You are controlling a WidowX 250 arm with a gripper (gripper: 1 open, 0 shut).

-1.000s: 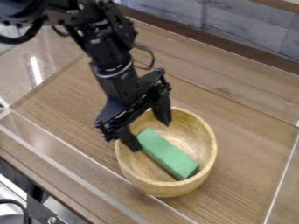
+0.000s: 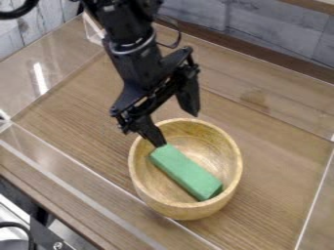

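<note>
A round light wooden bowl (image 2: 222,146) stands on the wooden table, with a green rectangular block (image 2: 186,171) lying inside it on a slant. My black gripper (image 2: 154,117) hangs above and behind the bowl's left rim, its fingers pointing down and spread apart, with nothing seen between them.
The wooden table is clear to the right, behind and left of the bowl. Raised edges run along the back and left, with a dark gap and a cable at the lower left. A pale object sits at the top left.
My gripper has risen and moved back, away from the bowl's interior. The bowl and green block look unchanged.
</note>
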